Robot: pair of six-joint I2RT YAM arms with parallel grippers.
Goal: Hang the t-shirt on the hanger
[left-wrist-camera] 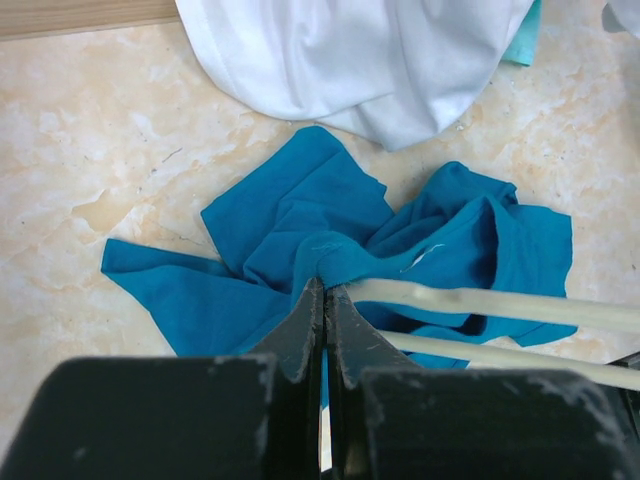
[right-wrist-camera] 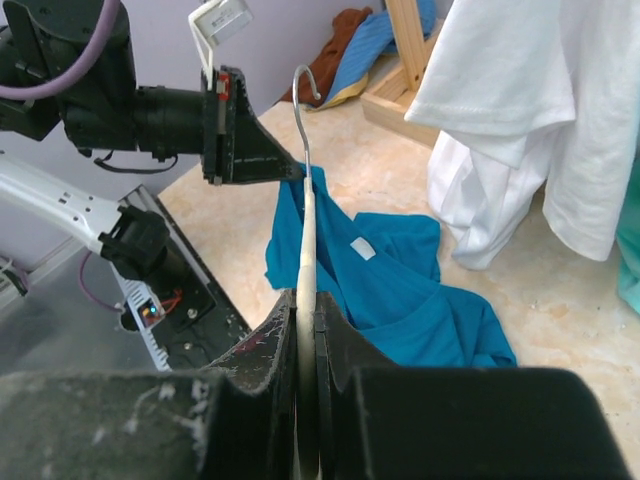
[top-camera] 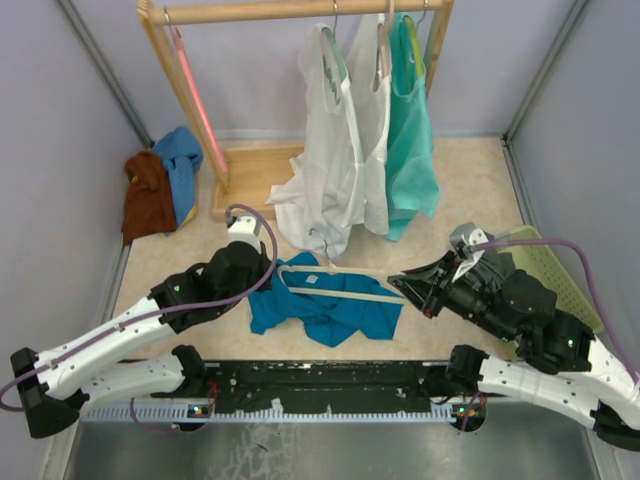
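Observation:
A teal t-shirt (top-camera: 330, 318) lies rumpled on the table, one part of it lifted to the left gripper. The left gripper is shut on a pinch of its cloth, which bunches at the fingertips. My right gripper grips one end of a pale hanger (top-camera: 345, 294), held level over the shirt. The hanger's far end reaches the left gripper's fingertips; in the left wrist view its upper bar (left-wrist-camera: 480, 303) meets the raised cloth. The metal hook (right-wrist-camera: 304, 110) points away from the right gripper. Whether the hanger's tip is inside the shirt's neck cannot be told.
A wooden rack (top-camera: 290, 12) at the back bears white and mint garments (top-camera: 410, 140) and an empty pink hanger (top-camera: 200, 100). Brown (top-camera: 150, 195) and blue cloths lie at the back left. A green basket (top-camera: 550, 270) stands at the right.

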